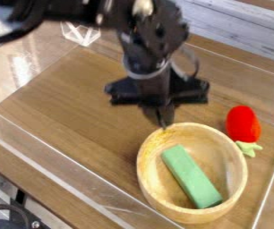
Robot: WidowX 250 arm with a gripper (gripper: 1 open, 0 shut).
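A pale wooden bowl (157,179) sits at the lower right, with a green rectangular block (192,176) lying inside it. A red plush vegetable with green leaves (244,123) lies just right of the bowl's back rim. Above the bowl's back-left rim, my black gripper (164,114) points downward, its fingers shut with nothing visible between them.
The wooden surface (73,107) is clear on the left and behind the gripper. Clear strips run along its near and right edges. A white slatted wall (241,36) stands at the back right.
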